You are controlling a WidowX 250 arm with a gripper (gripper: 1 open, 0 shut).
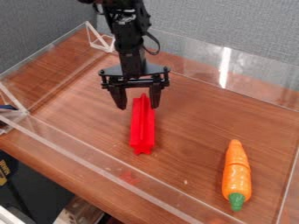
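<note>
My black gripper (136, 98) hangs over the middle of the wooden table, its two fingers spread open, one on either side above the far end of a long red block (142, 129). Nothing shows held between the fingers. The red block lies lengthwise, pointing toward the front. An orange toy carrot (236, 171) with a green tip lies at the right front, apart from the block.
Clear plastic walls edge the wooden table (82, 131). A white frame stands at the back left, and another at the left edge. The table is bare left of the block and at the back right.
</note>
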